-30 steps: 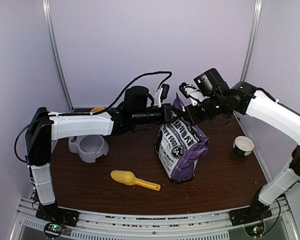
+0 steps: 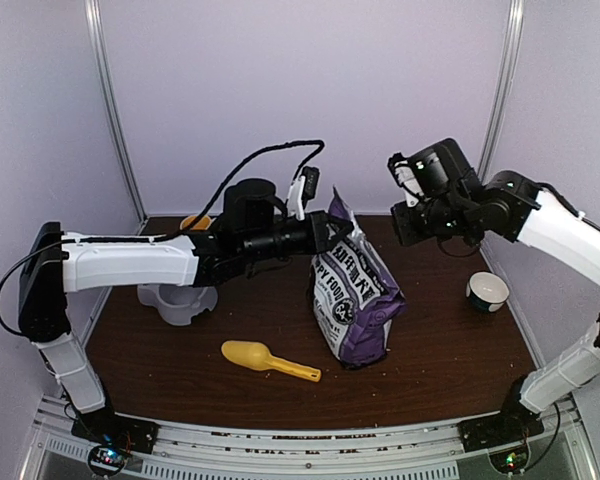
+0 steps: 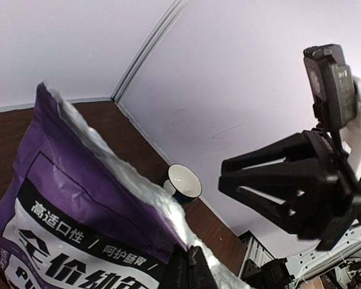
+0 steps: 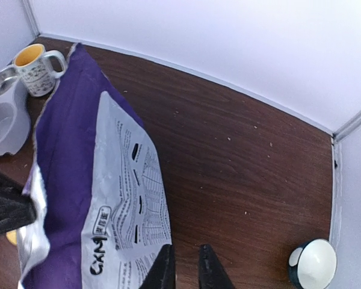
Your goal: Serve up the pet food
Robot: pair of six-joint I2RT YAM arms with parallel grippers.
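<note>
The purple and white pet food bag [image 2: 352, 300] stands mid-table, its top edge pinched by my left gripper, which is shut on it. My right gripper hangs to the right of the bag's top, apart from it, fingers slightly parted with nothing between them. A yellow scoop [image 2: 250, 356] lies at the front left. A grey bowl [image 2: 177, 305] sits behind it at left, and a small dark-and-white bowl [image 2: 487, 291] stands at the right.
A mug [image 4: 37, 72] stands at the back left, partly hidden in the top view by the left arm. The wooden table [image 4: 240, 168] is bare between the bag and the right-hand bowl. Walls enclose the back and sides.
My right gripper has moved right and away from the bag's top. My left gripper and the bag's top have shifted a little left.
</note>
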